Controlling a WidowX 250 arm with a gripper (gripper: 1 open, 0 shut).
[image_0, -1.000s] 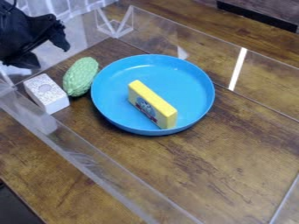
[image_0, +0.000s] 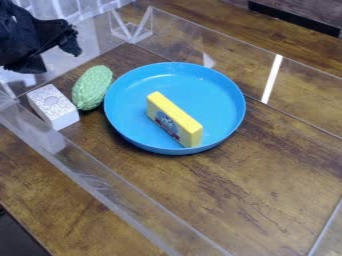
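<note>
My black gripper (image_0: 51, 50) is at the upper left edge of the view, open, above and behind a white patterned box (image_0: 54, 108). A green bumpy vegetable-like object (image_0: 90, 87) lies beside the box. To its right is a blue round plate (image_0: 218, 110) with a yellow box (image_0: 174, 120) with a printed side lying on it.
Clear plastic walls run along the back, left and right of the wooden table (image_0: 234, 200). The front and right of the table are free.
The gripper has shifted slightly to the right. The objects have not moved.
</note>
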